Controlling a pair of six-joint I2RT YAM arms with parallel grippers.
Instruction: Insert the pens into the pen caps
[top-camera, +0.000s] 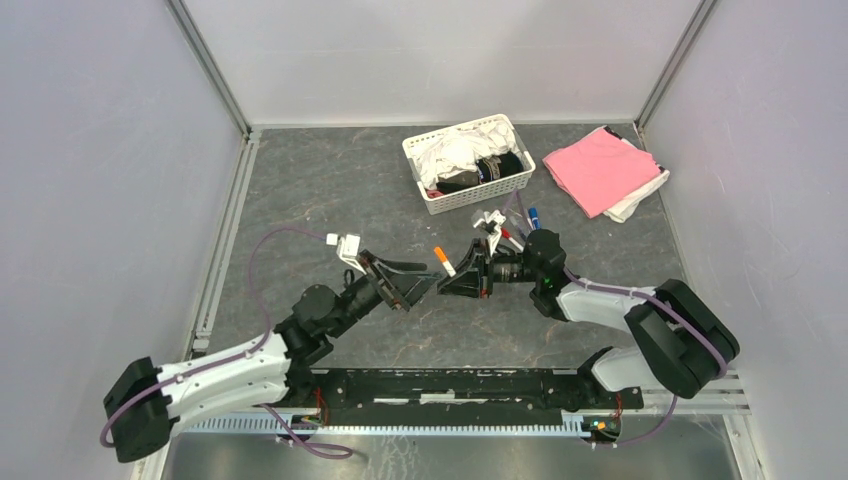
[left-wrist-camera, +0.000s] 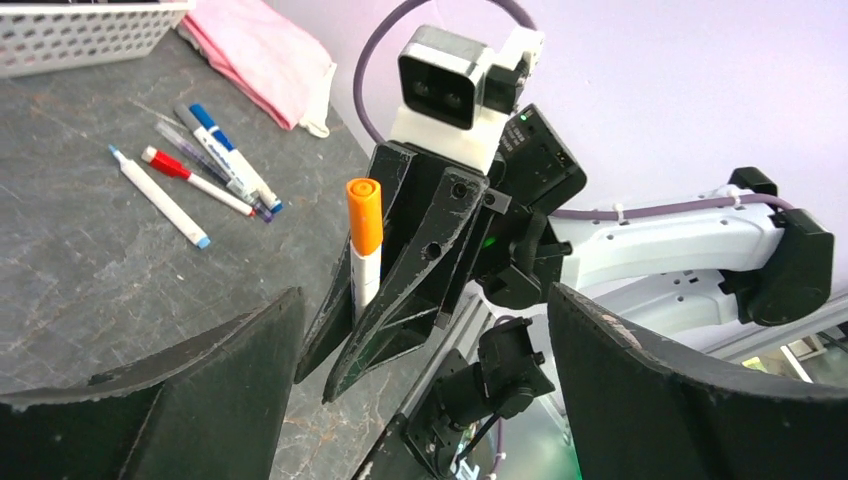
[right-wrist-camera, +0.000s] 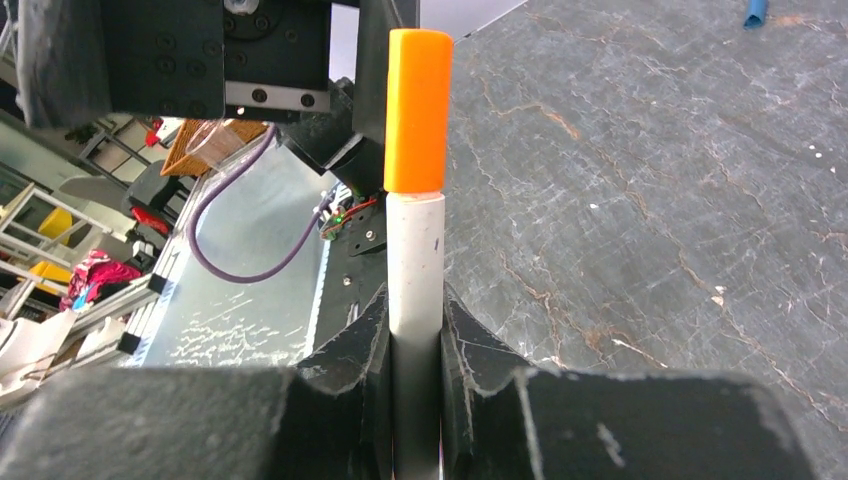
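My right gripper (top-camera: 452, 278) is shut on a white marker (right-wrist-camera: 415, 280) with an orange cap (right-wrist-camera: 416, 110) on its upper end, held upright. My left gripper (top-camera: 414, 282) stands open just left of it, nothing between its fingers; in the left wrist view the capped marker appears beyond the gap. Loose pens lie on the grey table behind the right gripper: a red one (left-wrist-camera: 173, 166), a white one with light blue tip (left-wrist-camera: 160, 197), and several blue, grey and purple ones (left-wrist-camera: 232, 163). A small blue piece (right-wrist-camera: 756, 12) lies apart on the table.
A white basket (top-camera: 430, 205) of cloths and dark items stands at the back; folded pink and white cloths (top-camera: 598, 170) lie at the back right. The table's left part (top-camera: 290, 175) is mostly clear. Walls bound the workspace on the sides and back.
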